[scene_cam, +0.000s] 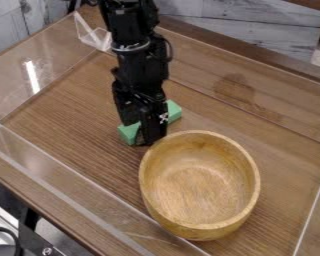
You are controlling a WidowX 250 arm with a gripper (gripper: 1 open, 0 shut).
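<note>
The black arm hangs from the top centre, its gripper point(141, 120) down over a green object point(171, 112), open by the look of it. The green object lies flat on the wooden surface, partly hidden by the gripper. Whether the fingers touch it I cannot tell. Just in front and to the right stands an empty tan round bowl point(199, 190).
Bare wood point(256, 100) lies right of the gripper and to the left. A clear plastic piece point(93, 32) is at the back left. The table's edge and dark cables are at the lower left.
</note>
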